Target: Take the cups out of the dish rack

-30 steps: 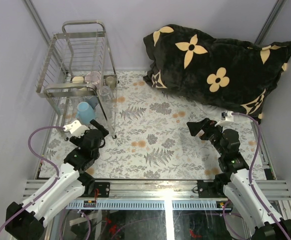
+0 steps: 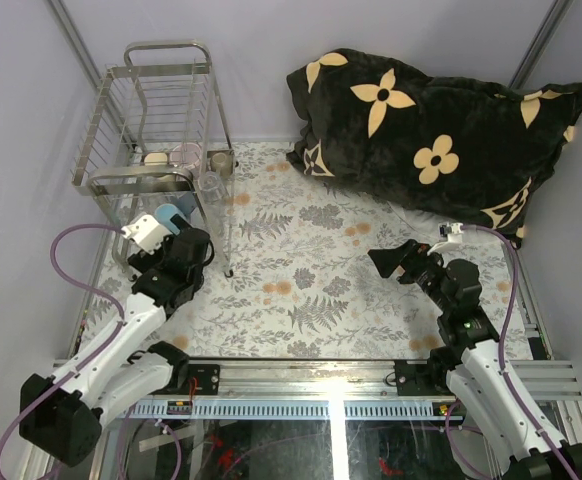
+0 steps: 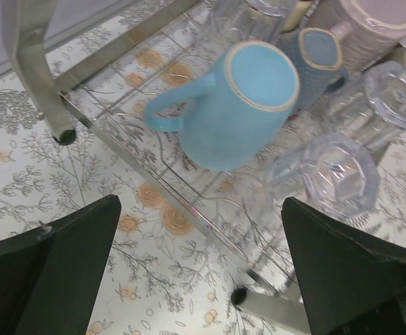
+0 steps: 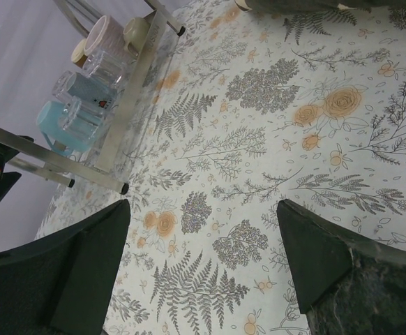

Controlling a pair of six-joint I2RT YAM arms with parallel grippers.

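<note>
The dish rack (image 2: 141, 70) stands at the left. On its lower shelf lie a light blue mug (image 3: 238, 118), a grey-blue mug (image 3: 307, 70), a pink cup (image 3: 367, 21), a cream cup (image 4: 137, 35) and several clear glasses (image 3: 328, 181). My left gripper is open at the rack's front, above and just before the light blue mug, whose handle faces left in the left wrist view. My right gripper stands open over the bare surface at the right, nothing between its fingers.
A large dark patterned pillow (image 2: 431, 130) fills the back right. The middle of the patterned surface (image 2: 301, 270) is clear. The rack's metal frame and legs border the left gripper's space.
My left arm has risen and moved forward and slightly left over the rack's front. My right arm has shifted slightly left.
</note>
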